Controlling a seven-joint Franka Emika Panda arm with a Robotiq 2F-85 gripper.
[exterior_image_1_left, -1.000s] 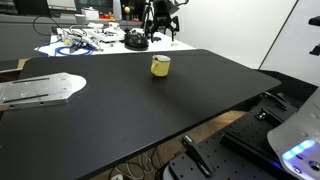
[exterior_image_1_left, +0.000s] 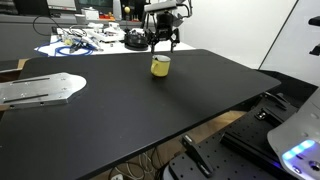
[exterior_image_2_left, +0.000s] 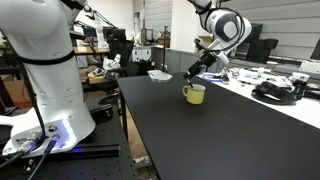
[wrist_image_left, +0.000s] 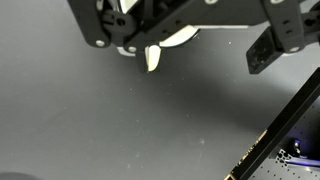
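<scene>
A yellow mug (exterior_image_1_left: 160, 67) stands upright on the dark table, its handle toward the left in exterior view 2, where the mug (exterior_image_2_left: 194, 96) shows whole. My gripper (exterior_image_1_left: 162, 47) is open, fingers down, just above and behind the mug as seen in exterior view 1. In the wrist view one dark finger (wrist_image_left: 138, 33) overlaps the mug, hiding much of it; only part of the pale rim and a yellowish piece of the mug (wrist_image_left: 153, 58) show. The other finger (wrist_image_left: 263, 52) is well off to the right, over bare table.
A silver-grey metal plate (exterior_image_1_left: 40, 88) lies on the left of the table in exterior view 1. Cables and equipment (exterior_image_2_left: 275, 90) sit beyond the table's far edge. Much of the dark tabletop (exterior_image_2_left: 230, 135) is clear.
My gripper has come down toward the mug over the last second, its fingers now close to the rim's height in exterior view 1. The mug has stayed where it was.
</scene>
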